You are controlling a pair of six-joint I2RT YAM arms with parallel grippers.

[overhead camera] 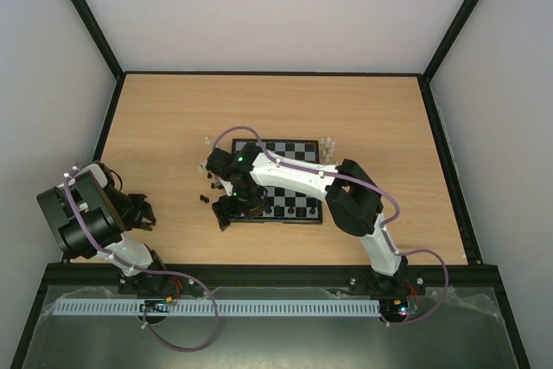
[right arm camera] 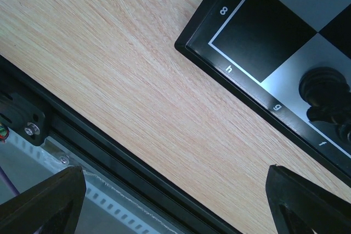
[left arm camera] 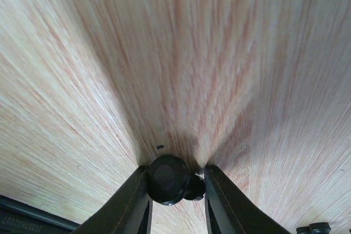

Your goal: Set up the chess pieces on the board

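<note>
In the left wrist view a black chess piece (left arm camera: 167, 178), its round base facing the camera and a smaller end to its right, is between the fingertips of my left gripper. Both fingers are right beside it; whether they grip it firmly I cannot tell. My right gripper hangs wide open over bare wood, beside the chessboard (right arm camera: 252, 31). On that board the dark corner square by "8" and "h" is empty, and a black piece (right arm camera: 324, 89) stands on the light square beside it. The right arm hides much of the board from above.
Several black pieces (overhead camera: 301, 212) line the board's near edge. Loose dark pieces (overhead camera: 205, 199) and pale ones (overhead camera: 207, 141) lie left of the board, and a pale group (overhead camera: 327, 146) at its right. Another black object (left arm camera: 315, 228) shows at the lower right. Wood behind the board is clear.
</note>
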